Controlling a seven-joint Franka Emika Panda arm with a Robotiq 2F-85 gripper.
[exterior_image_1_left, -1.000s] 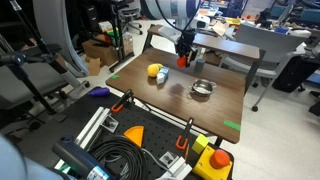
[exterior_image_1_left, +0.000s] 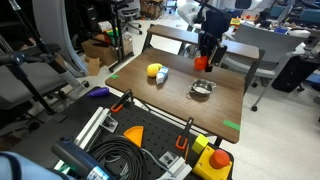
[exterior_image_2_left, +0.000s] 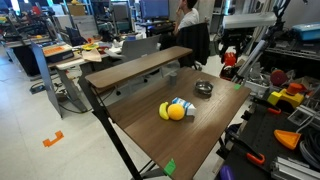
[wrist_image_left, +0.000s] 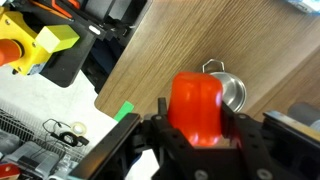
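A red object (exterior_image_1_left: 201, 63) hangs above the wooden table, with my gripper (exterior_image_1_left: 203, 55) shut on it. From the wrist, the red object (wrist_image_left: 195, 108) fills the space between the fingers and hides part of what lies below. A small metal pan (exterior_image_1_left: 202, 87) sits on the table just below and slightly nearer the viewer. The wrist view shows the metal pan (wrist_image_left: 232, 92) partly behind the red object. Clear air separates the red object and the pan in exterior view 1.
Yellow round items (exterior_image_2_left: 175, 112) and a blue-and-white item (exterior_image_2_left: 186, 104) sit together on the table (exterior_image_2_left: 150, 131). A raised shelf (exterior_image_2_left: 140, 67) runs along one side. Beyond the table's other edge are a yellow block (exterior_image_1_left: 200, 144) and coiled black cable (exterior_image_1_left: 115, 158).
The red object moved right with my gripper, from near the yellow items to above the pan. The table items have stayed put.
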